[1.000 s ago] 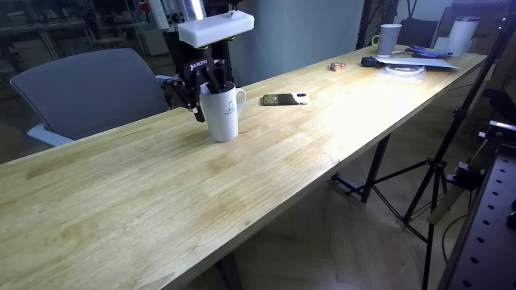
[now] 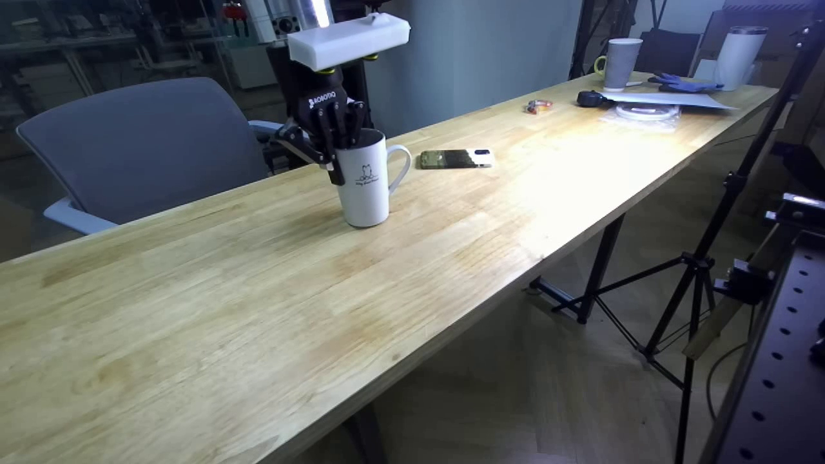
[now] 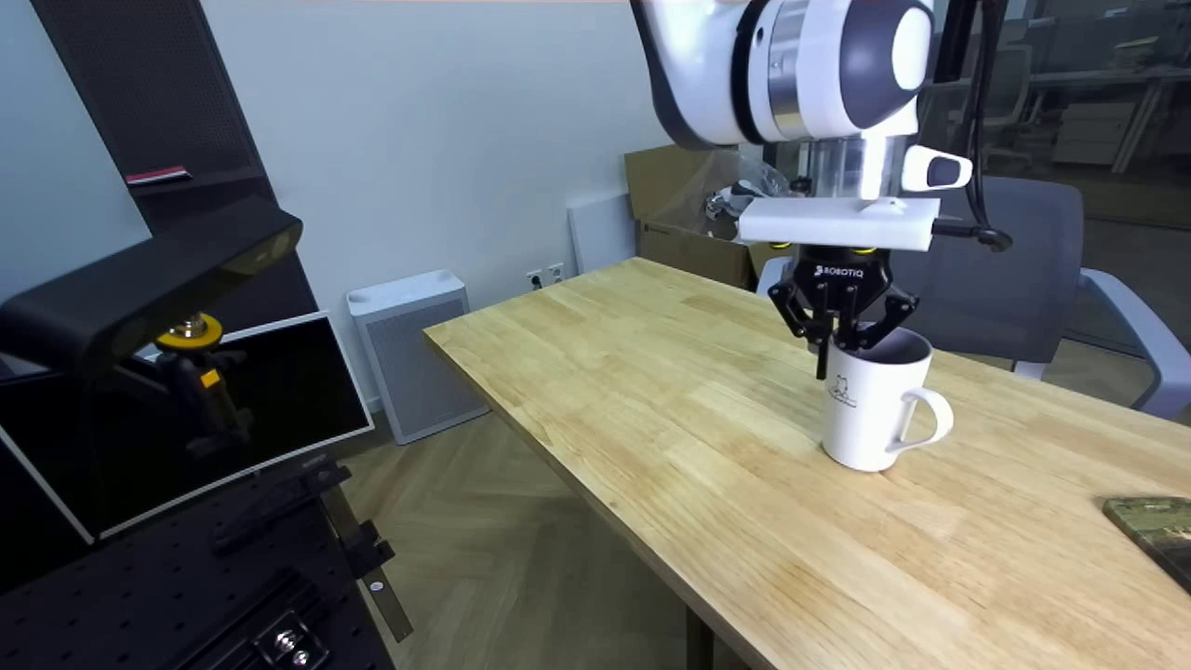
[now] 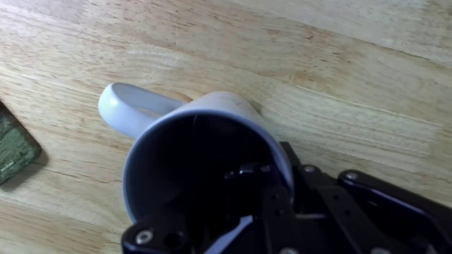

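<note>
A tall white mug [image 2: 364, 192] with a small dark print stands on the wooden table, its handle toward the phone. My gripper [image 3: 829, 344] is shut on the mug's wall, one finger inside the mouth and the other against the outside. Seen from above in the wrist view, the mug [image 4: 224, 102] is upright or nearly so, and the outer finger [image 4: 292, 156] lies against its rim. The inner finger is mostly lost in the mug's dark inside.
A phone in a patterned case [image 2: 456, 159] lies flat beside the mug. Farther along the table are a small orange item [image 2: 538, 107], a grey cup [image 2: 621, 65] and a white tumbler [image 2: 740, 58]. A chair [image 2: 158, 154] stands behind. The near table is clear.
My gripper has closed from a wider spread onto the mug's wall. The mug has shifted slightly to the right and turned a little, its handle swinging more into view.
</note>
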